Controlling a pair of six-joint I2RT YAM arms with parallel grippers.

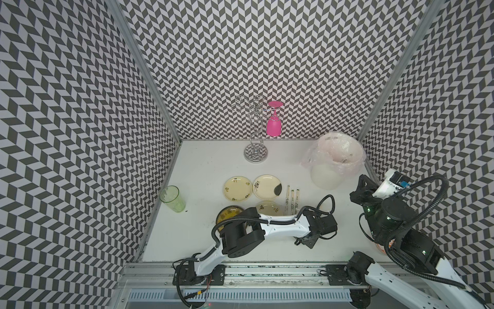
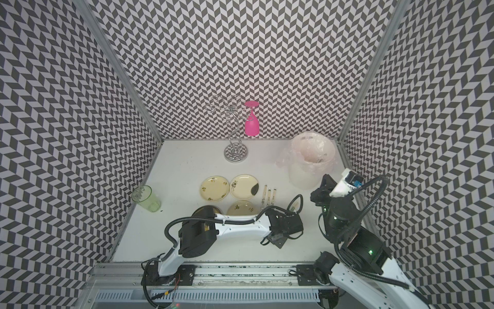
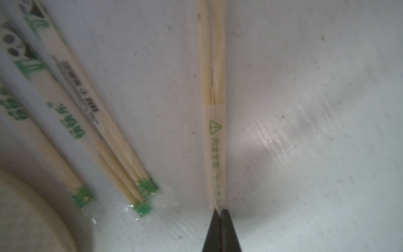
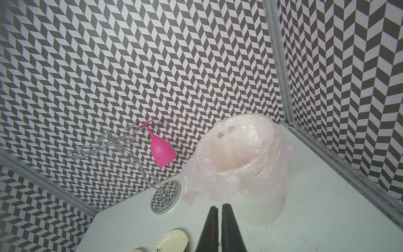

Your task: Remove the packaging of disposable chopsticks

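Note:
In the left wrist view, a pair of chopsticks [image 3: 219,46] stretches from the upper edge down toward my left gripper. Their lower part is in a pale wrapper [image 3: 214,155] with green print, which narrows to a pinched point between my shut left fingertips. Whether clear film covers the upper sticks, I cannot tell. From above, the left wrist hides only part of this pair. Several other wrapped chopsticks [image 3: 79,100] lie to the left, also seen beside the plates as wrapped chopsticks [image 1: 292,199]. My right gripper is shut, nothing between its fingers, raised at the table's right side.
A white bin [image 1: 327,175] lined with a pinkish plastic bag [image 4: 239,172] stands at the back right. Plates [image 1: 237,189] lie left of the wrapped chopsticks. A metal rack [image 1: 255,153] holds a pink goblet [image 1: 273,126] at the back; a green glass [image 1: 174,199] stands far left.

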